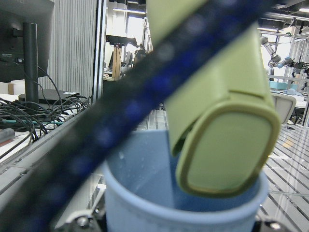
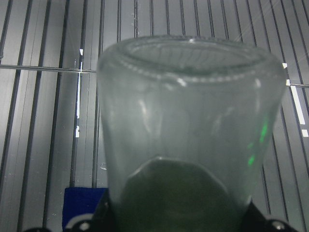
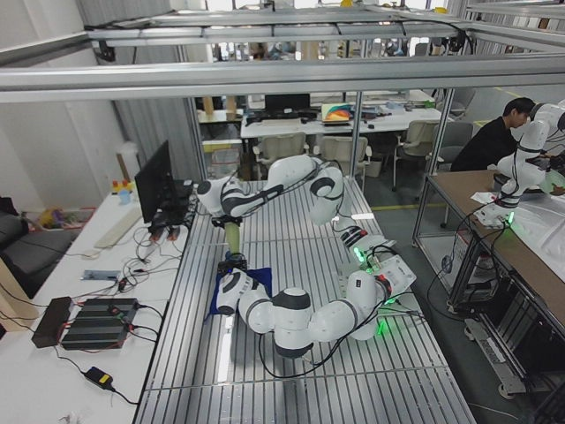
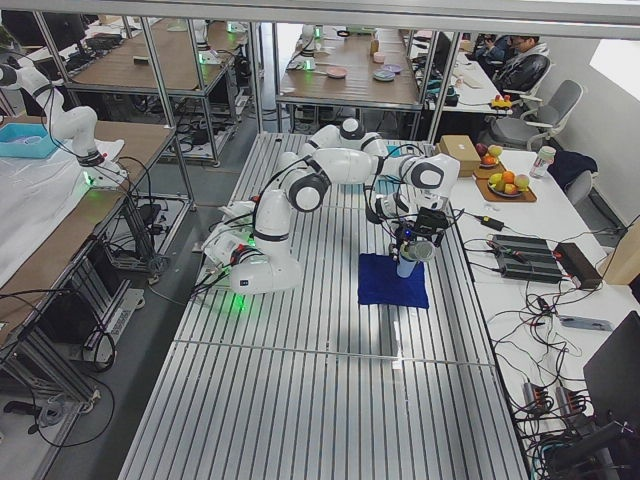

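A light blue cup (image 1: 183, 217) is held at the bottom of the left wrist view, where my left gripper appears shut on it. Above and partly inside its mouth is a pale green container (image 1: 227, 150) with a flip lid, tilted lid-down. In the right wrist view a translucent container bottom (image 2: 190, 111) fills the middle, and my right gripper appears shut on that container. In the camera left view the green container (image 3: 232, 236) hangs from the upper arm over the cup, above a dark blue cloth (image 4: 385, 290) on the slatted table.
Bare slatted table (image 4: 300, 400) surrounds the cloth. A side desk (image 3: 79, 380) with a monitor (image 3: 154, 185), power boxes (image 3: 97, 322) and cables runs along one edge. A fruit board (image 4: 505, 190) and cardboard box (image 4: 458, 150) sit at the edge of that desk.
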